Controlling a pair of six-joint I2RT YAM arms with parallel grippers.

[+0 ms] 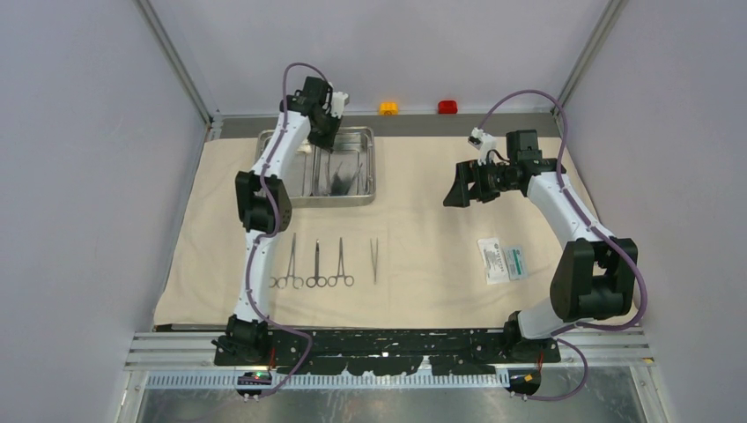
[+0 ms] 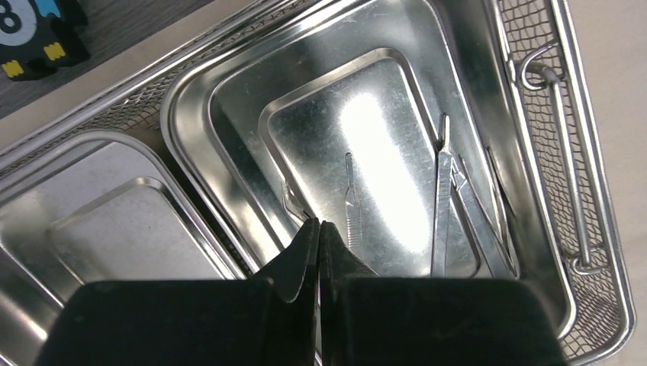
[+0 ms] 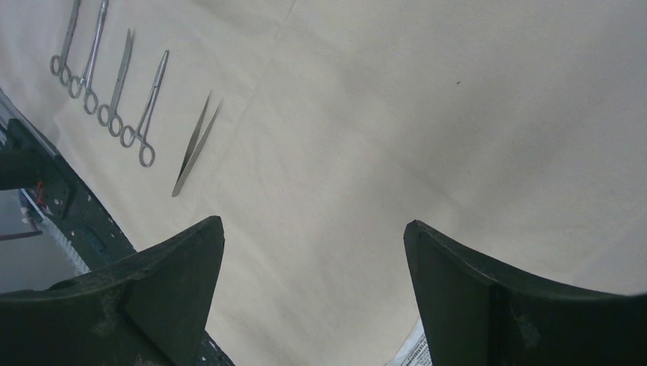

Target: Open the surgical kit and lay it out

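Observation:
In the left wrist view my left gripper is shut, with nothing between its fingertips, above the steel tray (image 2: 305, 57). A thin metal tip, likely of the tweezers (image 2: 291, 203), shows just left of the fingers and outside them; the rest is hidden. A slim handle (image 2: 353, 210) lies right of the fingertips. Farther right are another flat handle (image 2: 443, 198) and several overlapping thin tools. My right gripper stands wide open and empty over bare cloth. Tweezers (image 3: 195, 149) and several scissor-like instruments (image 3: 145, 110) lie in a row on the cloth.
A wire basket (image 2: 568, 152) surrounds the tray, and a second steel tray (image 2: 107, 206) sits to its left. Two packets, one white (image 1: 494, 261) and one teal (image 1: 515, 263), lie front right. The cloth's centre (image 1: 427, 229) is clear.

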